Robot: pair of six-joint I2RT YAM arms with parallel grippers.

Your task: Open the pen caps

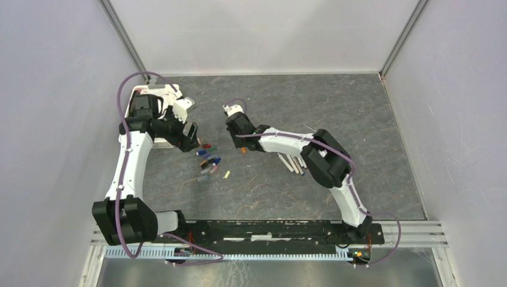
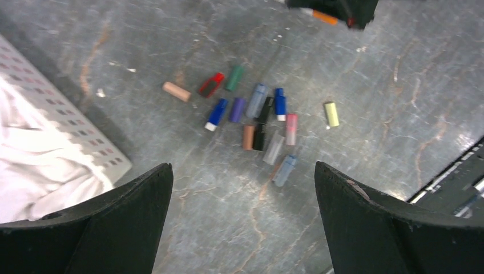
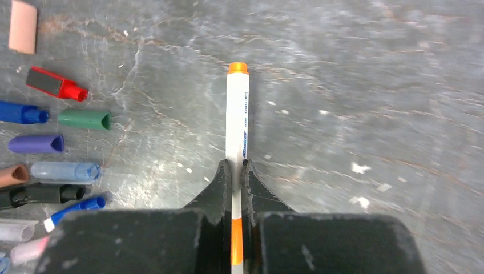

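In the right wrist view, a white marker pen [image 3: 237,114] with an orange end is pinched between the fingertips of my right gripper. A wider orange section [image 3: 237,241] of it shows below the fingertips; what lies beyond is mostly hidden by the fingers. Loose pen caps lie in a cluster on the table, among them a red cap [image 2: 212,84], a green cap [image 2: 234,78] and a pink cap [image 2: 291,129]. Above this cluster my left gripper stands open, nothing between its fingers. A yellow cap [image 2: 331,114] lies a little apart.
Several slim white pens [image 1: 293,164] lie side by side under and beside the right arm. A white perforated basket [image 2: 63,117] holding pale cloth stands at the left. Bare table surface [image 1: 257,191] spreads in front of the right gripper.
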